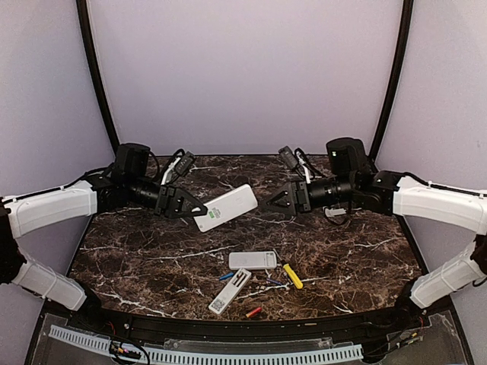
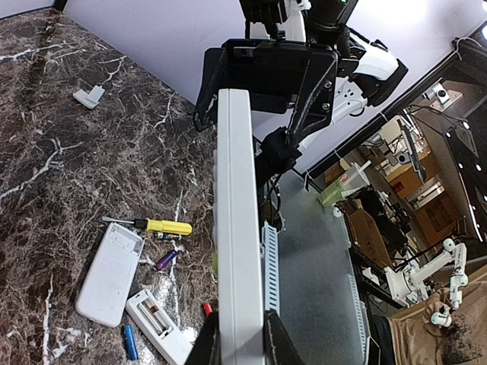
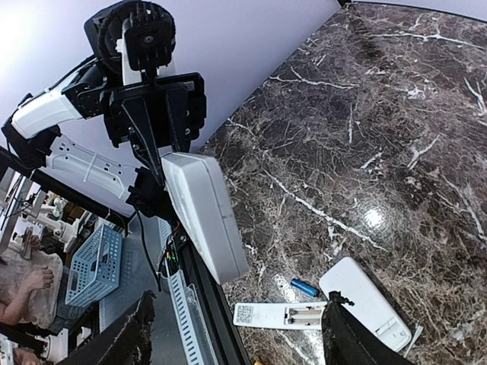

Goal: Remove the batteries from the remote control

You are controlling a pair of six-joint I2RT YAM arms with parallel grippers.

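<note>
A white remote [image 1: 225,207] is held raised by my left gripper [image 1: 199,209], which is shut on its end; it stands edge-on in the left wrist view. My right gripper [image 1: 274,199] is open just right of its free end, nothing between its fingers. On the marble table lie a white case [image 1: 252,260], a white battery holder [image 1: 230,291] with a QR label, and loose batteries: blue [image 1: 226,276], red [image 1: 253,312] and a purple one [image 2: 166,260].
A yellow screwdriver [image 1: 294,276] lies right of the case. A small white piece [image 2: 89,96] sits farther back. The back and left of the marble are clear.
</note>
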